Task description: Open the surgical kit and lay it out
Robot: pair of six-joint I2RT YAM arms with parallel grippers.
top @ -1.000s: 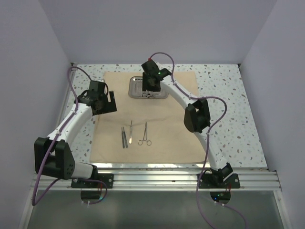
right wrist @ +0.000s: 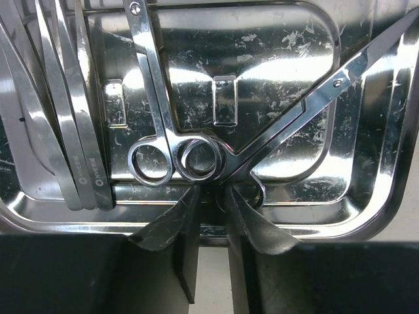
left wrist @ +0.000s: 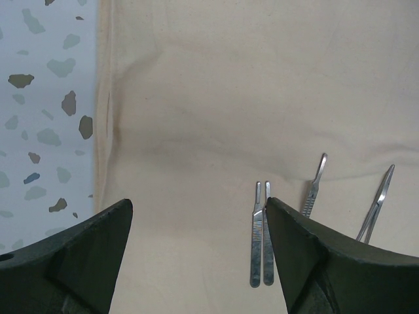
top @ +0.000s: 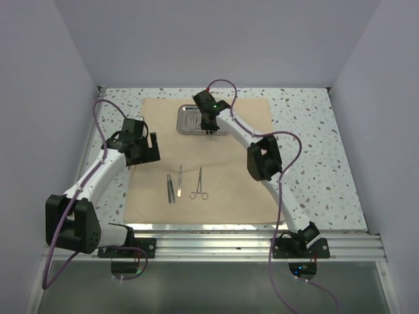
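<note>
The metal tray (top: 179, 122) lies at the back of the beige cloth. In the right wrist view it holds scissors (right wrist: 321, 95) slanting to the right, a second ring-handled instrument (right wrist: 152, 72) and several tweezers (right wrist: 82, 124) at the left. My right gripper is down at the tray's near rim, its fingertips close together around the scissors' finger rings. A narrow gap shows between them; whether they grip a ring is unclear. Over the cloth's left side, my left gripper stands open and empty. Two slim handles (left wrist: 262, 245), another handle (left wrist: 314, 186) and a ring-handled clamp (top: 200, 186) lie on the cloth.
The cloth (top: 242, 190) is bare to the right of the laid-out instruments. Speckled tabletop (top: 314, 163) shows clear on the right. The right forearm reaches across the cloth's right half toward the tray.
My right gripper has come down slightly toward the tray's near edge. The left arm has shifted slightly toward the front. The instruments on the cloth have not moved.
</note>
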